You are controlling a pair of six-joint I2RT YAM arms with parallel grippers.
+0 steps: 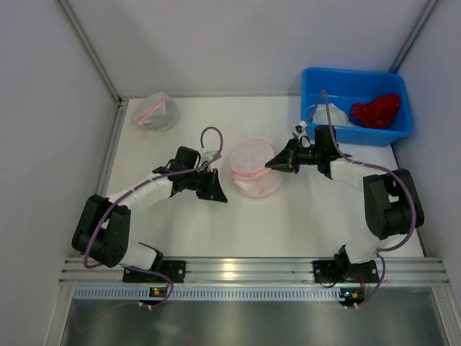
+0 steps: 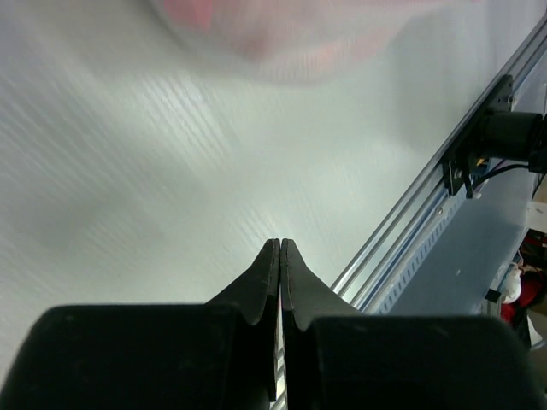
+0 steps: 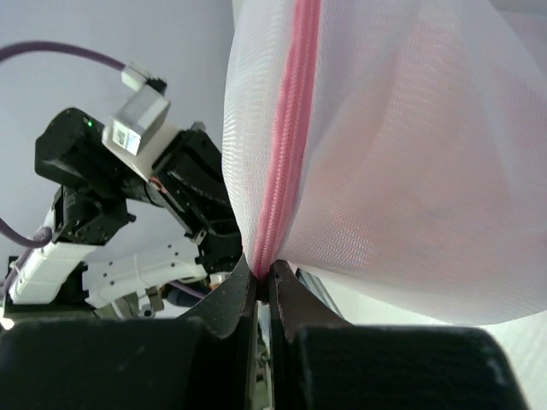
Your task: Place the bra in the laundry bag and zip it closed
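The mesh laundry bag (image 1: pixel 252 157) with a pink zipper lies mid-table in the top view. My right gripper (image 1: pixel 268 166) is shut on the zipper end of the bag; in the right wrist view the pink zipper (image 3: pixel 285 154) runs down into its fingertips (image 3: pixel 282 286). My left gripper (image 1: pixel 222 197) is shut, nothing between its fingers, lower left of the bag and apart from it; in the left wrist view its tips meet over bare table. Whether a bra is inside the bag cannot be told.
A blue bin (image 1: pixel 353 79) at the back right holds red fabric (image 1: pixel 374 112) and white fabric (image 1: pixel 328 113). A second mesh bag (image 1: pixel 157 112) lies at the back left. The front of the table is clear.
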